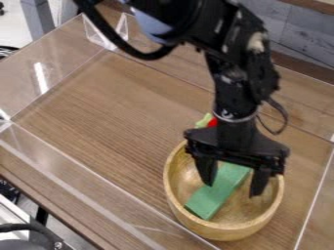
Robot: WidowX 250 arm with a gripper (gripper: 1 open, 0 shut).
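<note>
My black gripper [232, 159] is open over a round wooden bowl [245, 223], its two fingers at the bowl's left and right parts. In the bowl lies a long green block [210, 196], slanting up to the right and partly hidden beneath the gripper. A small red and green object [206, 121] shows behind the arm, mostly hidden.
The wooden table [92, 137] is clear to the left. A clear plastic container [105, 29] stands at the far back left, and a panelled wall edges the back right. Black cables lie at the lower left edge.
</note>
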